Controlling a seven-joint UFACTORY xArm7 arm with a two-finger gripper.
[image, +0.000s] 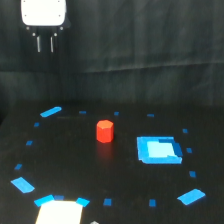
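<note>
A red block with a hexagon-like outline stands on the dark table, left of the middle of the view. To its right lies a blue square frame around a white square. High at the upper left, well above the table, hangs my gripper beneath a white body. Its two thin fingers stand apart with nothing between them, far from both the block and the frame.
Blue tape marks and small blue squares are scattered over the black table. A bright pale object, cut off by the bottom edge, sits at the lower left. Clear table surrounds the red block.
</note>
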